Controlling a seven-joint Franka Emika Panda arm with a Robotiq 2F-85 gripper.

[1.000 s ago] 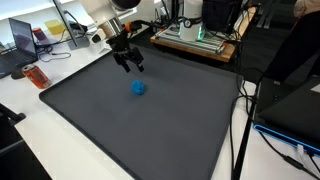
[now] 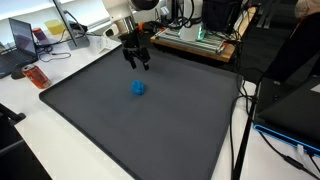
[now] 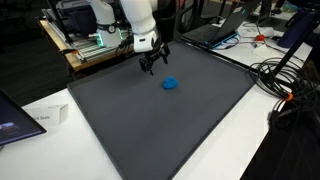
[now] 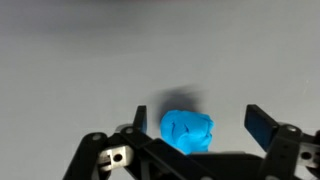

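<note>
A small bright blue object point(image 2: 138, 88), crumpled like cloth or soft wrapping, rests alone on the dark grey table. In the wrist view the blue object point(image 4: 187, 130) appears low in the picture, between the two black fingers and nearer the left one. My gripper point(image 2: 139, 66) is open, its fingers wide apart with nothing held. It hangs over the table, behind the blue object as seen in exterior view 1. From the other side, the blue object point(image 3: 170, 83) shows just right of my gripper point(image 3: 154, 68), apart from it.
Bare table point(image 2: 120, 125) surrounds the blue object. Off the table's left end stands an orange-red can point(image 2: 36, 76), with a laptop point(image 2: 25, 38) behind it. Black cables point(image 3: 285, 85) lie beyond the table's edge.
My gripper has shifted slightly to the right in exterior view 1 over the last second. The blue object has stayed in place.
</note>
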